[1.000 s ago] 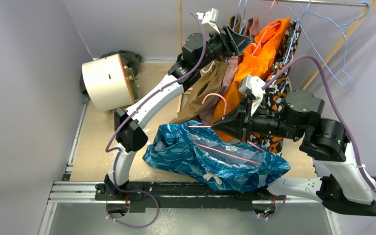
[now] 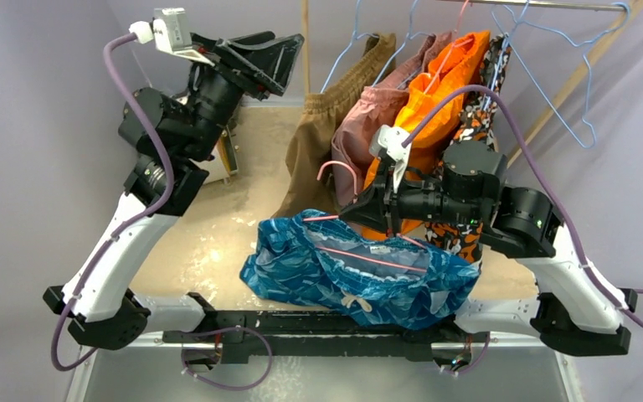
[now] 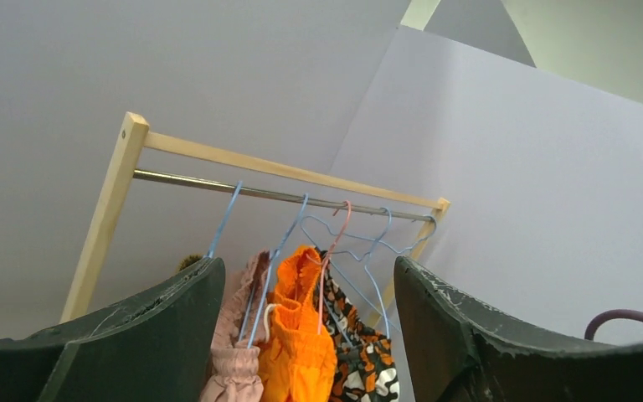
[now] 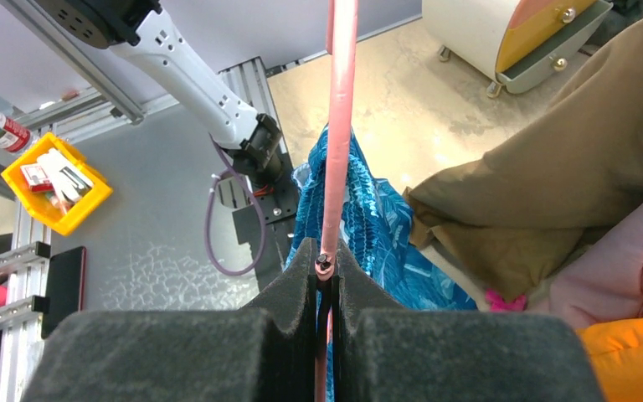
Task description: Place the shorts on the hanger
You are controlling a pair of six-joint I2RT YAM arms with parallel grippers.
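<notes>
Blue patterned shorts (image 2: 289, 268) hang spread out low in the top view, with a pink hanger (image 2: 372, 260) running inside their waistband and its hook rising above them. My right gripper (image 2: 353, 209) is shut on that hanger; in the right wrist view the pink bar (image 4: 335, 142) passes between its fingertips, with the shorts behind. My left gripper (image 2: 272, 63) is raised at the upper left, open and empty, its fingers framing the rack in the left wrist view.
The rack's rail (image 3: 184, 180) holds brown (image 2: 310, 159), pink, orange (image 2: 456, 67) and camouflage garments on hangers, plus a bare blue hanger (image 2: 586, 100) at the right. A white drum-shaped box (image 4: 469, 33) stands on the table.
My left arm has swung left, away from the hanging garments. My right gripper has moved slightly left, carrying the hanger and shorts with it.
</notes>
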